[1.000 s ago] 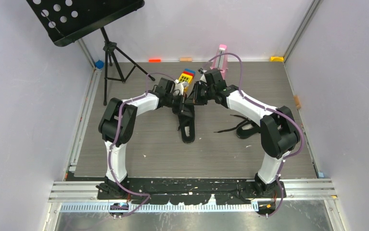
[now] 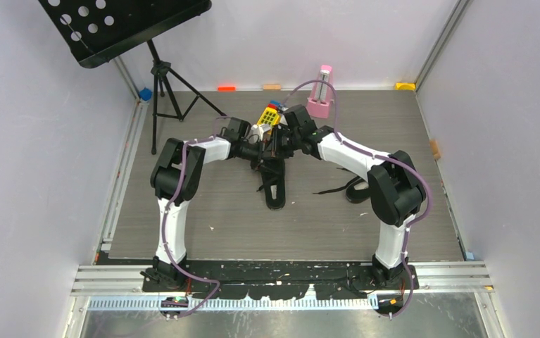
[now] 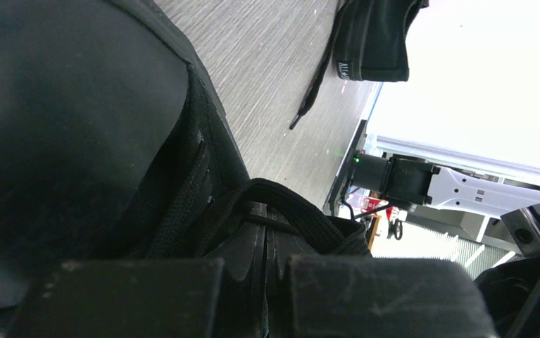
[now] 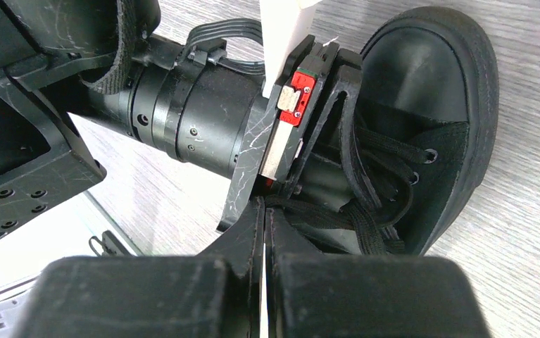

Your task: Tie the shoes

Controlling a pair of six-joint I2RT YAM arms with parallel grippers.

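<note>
A black shoe [image 2: 275,190] stands upright at the middle of the table, both grippers over its laces. My left gripper is shut amid the black laces [image 3: 302,218]; whether a lace is between its fingers is unclear. My right gripper is shut on a lace, close against the left gripper's body, which partly hides the shoe [image 4: 457,98] in the right wrist view. The second shoe [image 2: 357,193] lies at the right with loose laces, partly under the right arm.
A music stand [image 2: 161,70] fills the back left. A yellow toy [image 2: 268,116] and pink object [image 2: 319,105] are at the back. The front table area is clear.
The right arm has moved slightly left toward the left gripper, and the left arm has shifted slightly toward the middle. The shoes stay in place.
</note>
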